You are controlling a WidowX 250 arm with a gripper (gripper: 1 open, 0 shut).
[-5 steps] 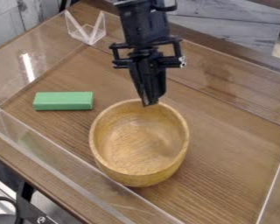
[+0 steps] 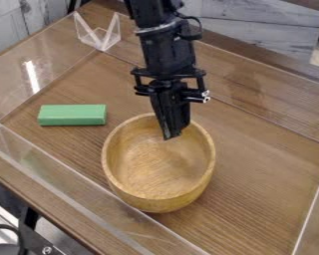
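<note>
The black robot arm reaches down from the top centre of the camera view. Its gripper point(image 2: 174, 128) hangs over the back rim of a round yellow bowl point(image 2: 159, 174), with its fingers close together and nothing visible between them. The bowl looks empty. To its left lies a green block point(image 2: 73, 115) on the wooden table.
The wooden table point(image 2: 255, 179) is clear to the right of the bowl. A clear plastic object point(image 2: 99, 30) stands at the back left. A pale board point(image 2: 275, 30) edges the back right. A cable lies at the lower left corner.
The gripper has come a little lower toward the bowl and its upper body has turned slightly. The bowl and green block have not moved.
</note>
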